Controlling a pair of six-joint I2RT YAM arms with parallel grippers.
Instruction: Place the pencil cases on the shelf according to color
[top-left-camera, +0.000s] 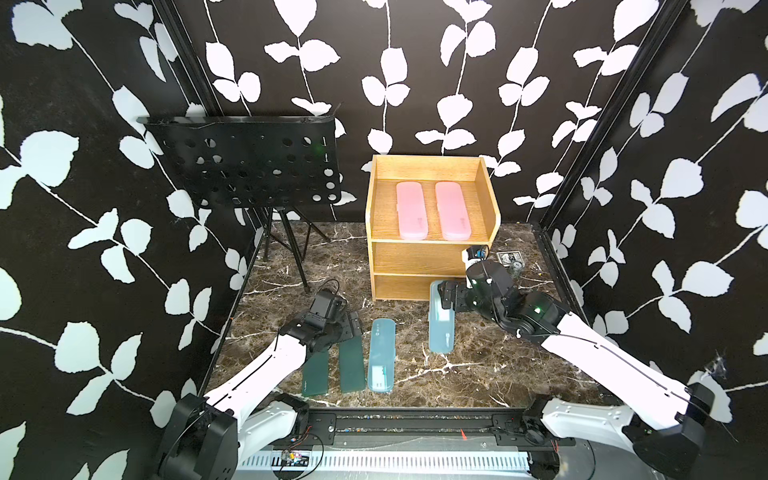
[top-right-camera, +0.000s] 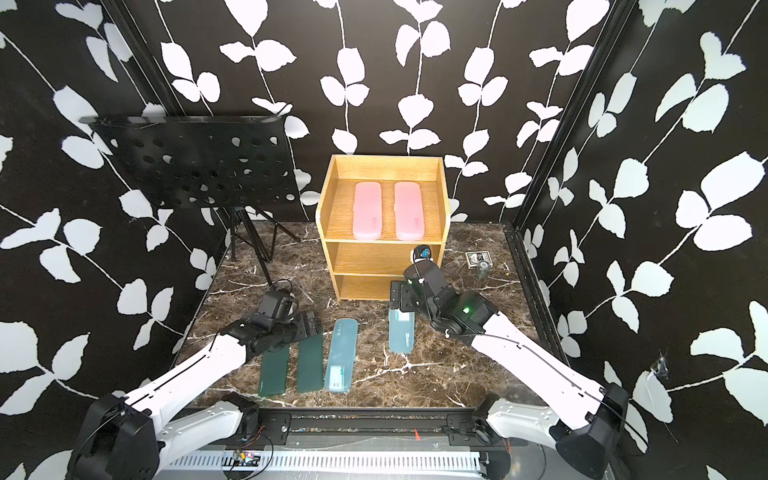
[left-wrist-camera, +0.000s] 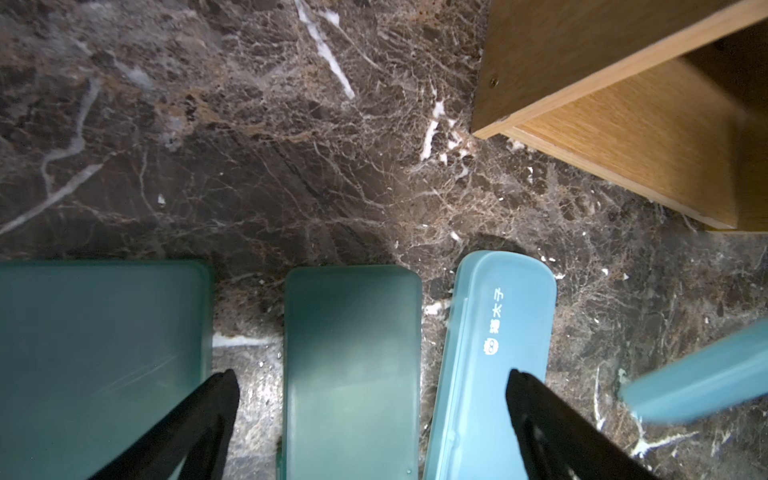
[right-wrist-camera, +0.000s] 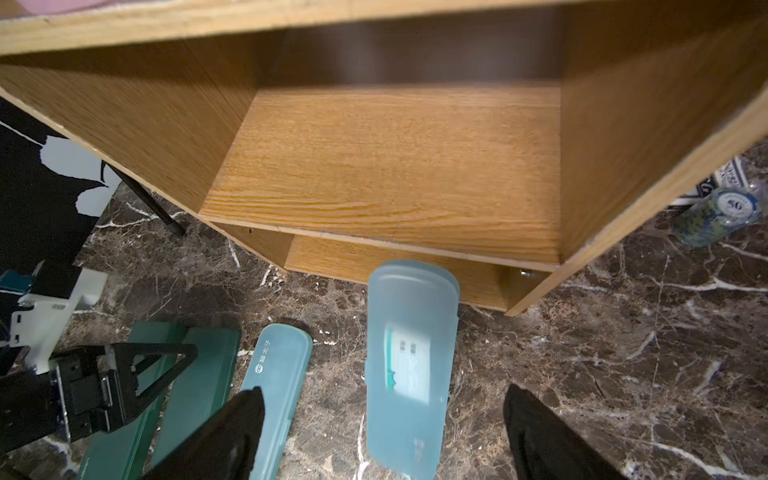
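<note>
Two pink pencil cases (top-left-camera: 413, 209) (top-left-camera: 454, 210) lie side by side on the top level of the wooden shelf (top-left-camera: 432, 257). Two dark green cases (left-wrist-camera: 352, 360) (left-wrist-camera: 96, 344) and a light blue case (left-wrist-camera: 500, 336) rest on the table at front left. Above them, my left gripper (top-left-camera: 353, 326) stands open, holding nothing. A second blue case (right-wrist-camera: 412, 376) is in front of the shelf, its far end overlapping the bottom opening in the right wrist view. My right gripper has its fingers apart on either side of this case, with gaps to both. In the left wrist view that case is blurred.
Middle and bottom shelf levels (right-wrist-camera: 400, 168) look empty. A black perforated stand (top-left-camera: 248, 164) is at back left. A small jar (right-wrist-camera: 720, 212) and a printed card (top-right-camera: 478, 259) lie right of the shelf. Table on the right is mostly clear.
</note>
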